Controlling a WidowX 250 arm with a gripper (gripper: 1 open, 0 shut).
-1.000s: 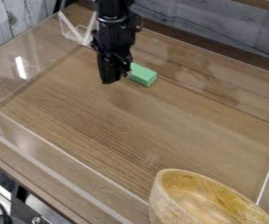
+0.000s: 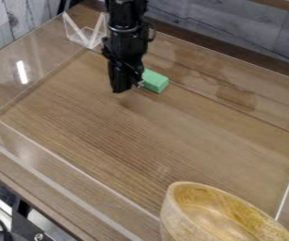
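The dark arm reaches down from the top of the camera view, its gripper [image 2: 117, 75] hanging over the wooden surface at the upper middle. A green block [image 2: 152, 81] lies just right of the gripper, partly behind the arm. The fingers are small and dark, so whether they are open or shut is unclear.
A large yellow bowl [image 2: 222, 216] sits at the bottom right. A clear plastic object [image 2: 84, 30] stands at the top left, and a wall runs along the back. The middle and right of the wooden surface [image 2: 134, 151] are otherwise free.
The arm and gripper have shifted slightly right and down in the view. The green block looks unmoved.
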